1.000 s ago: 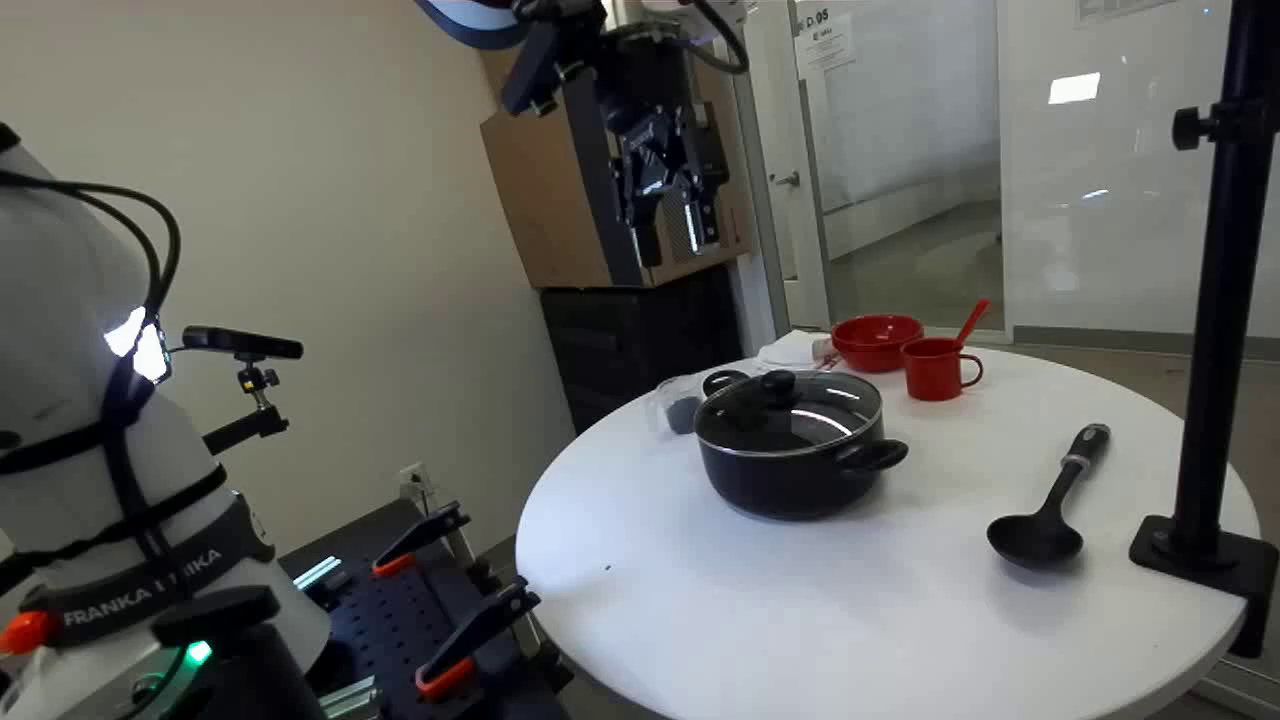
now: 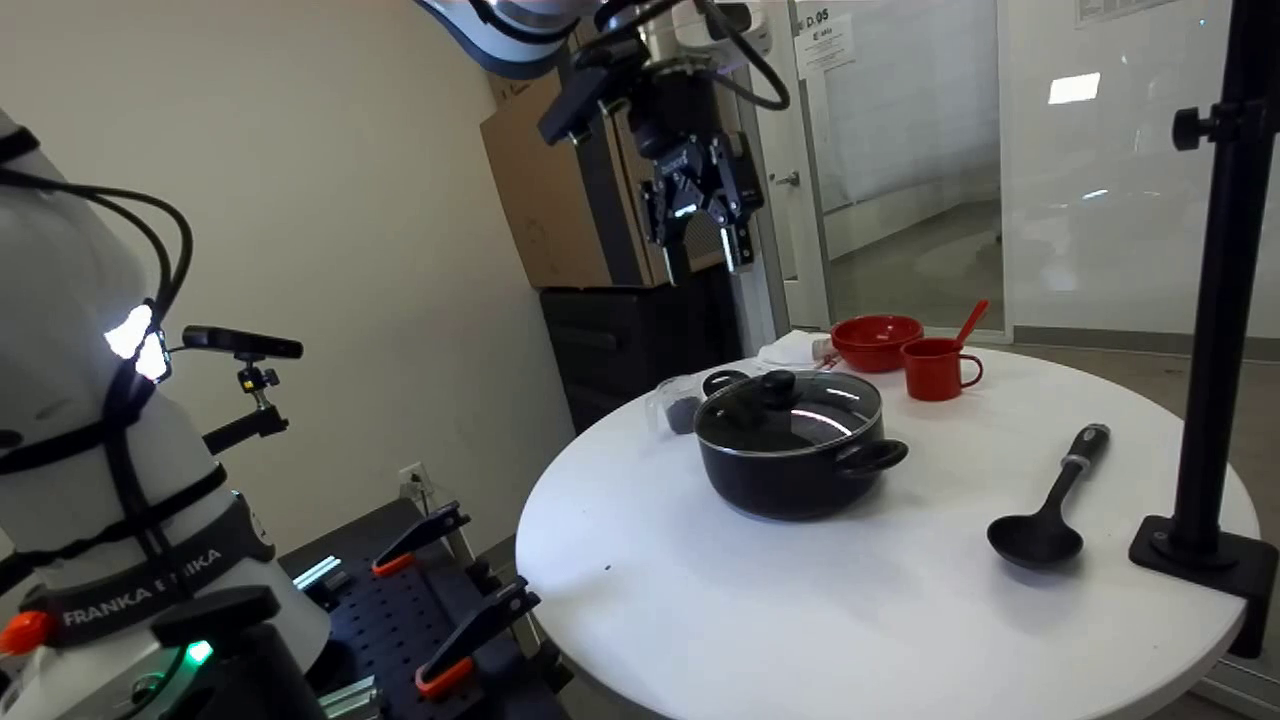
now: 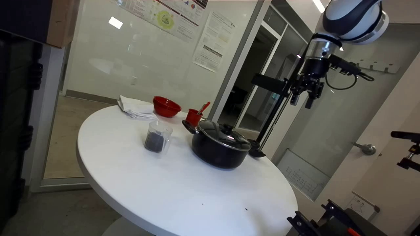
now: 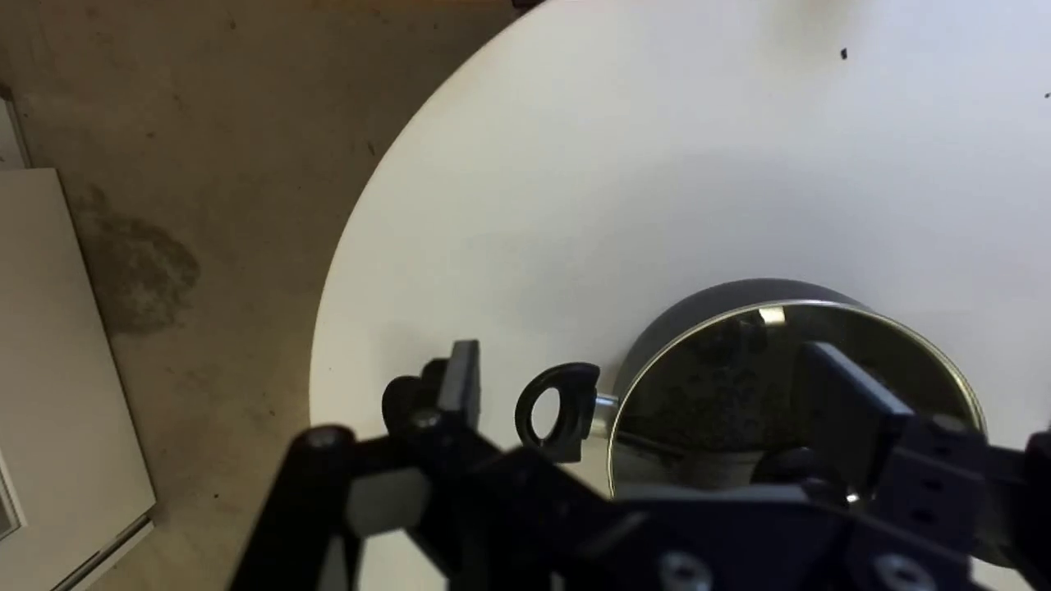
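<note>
High over the table, my gripper (image 2: 708, 266) is open, and nothing lies between its fingers. Below it a black pot (image 2: 786, 480) stands upright, its glass lid (image 3: 215, 131) with a black knob (image 3: 227, 128) on top. In the wrist view the pot's side handle (image 4: 557, 412) shows between the two fingers, while the far finger covers part of the lid. A black ladle (image 2: 1052, 510) lies on the right of the table. Beside the pot stands a clear measuring cup (image 3: 158, 137) with dark contents.
A red mug (image 2: 938, 370) with a red utensil, a red bowl (image 2: 876, 342) and folded white cloth (image 3: 136, 108) sit behind the pot. The black stand (image 2: 1200, 360) rises at the right edge. The white table's front (image 2: 744, 612) is clear.
My gripper has shifted right and slightly lower in exterior view 1, staying open. The pot, ladle and other tableware have kept their places.
</note>
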